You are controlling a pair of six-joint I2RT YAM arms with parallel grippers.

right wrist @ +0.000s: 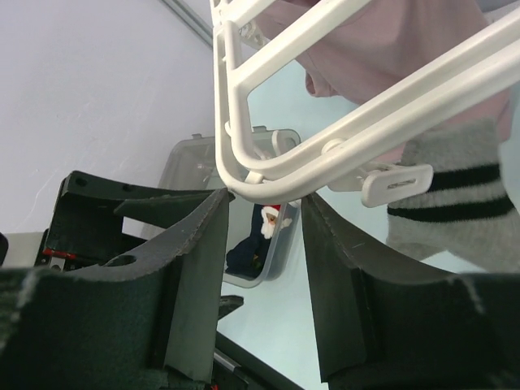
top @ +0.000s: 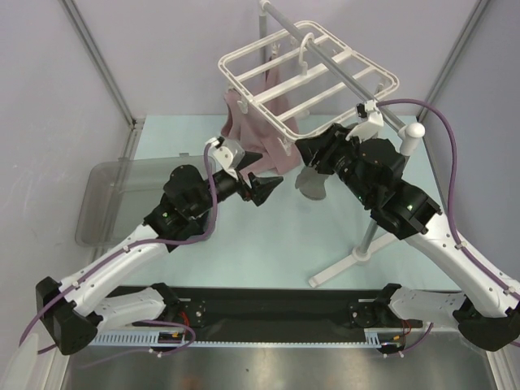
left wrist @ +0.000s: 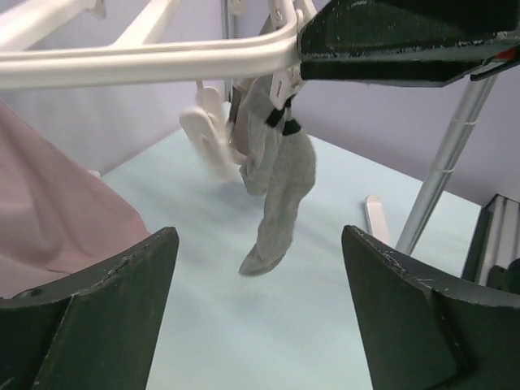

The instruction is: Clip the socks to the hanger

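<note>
The white hanger (top: pixel 244 92) hangs from a metal bar. Its near corner (right wrist: pixel 264 191) is at the tips of my right gripper, whose fingers stand apart. Left of that corner, my left gripper (top: pixel 272 169) is open and empty. A grey sock with black stripes hangs near a clip; in the right wrist view the grey sock (right wrist: pixel 455 195) is close behind a white clip (right wrist: pixel 398 185). Another white clip (left wrist: pixel 207 138) looks blurred and empty. Pink cloth (top: pixel 260 134) hangs at the hanger's far left side.
A clear bin (top: pixel 106 203) stands on the left, partly behind my left arm. Inside it lies a dark item (right wrist: pixel 252 244) with a Santa face. The stand's pole (top: pixel 371 236) and foot (top: pixel 333 270) are at the right. Light table surface is free below the hanger.
</note>
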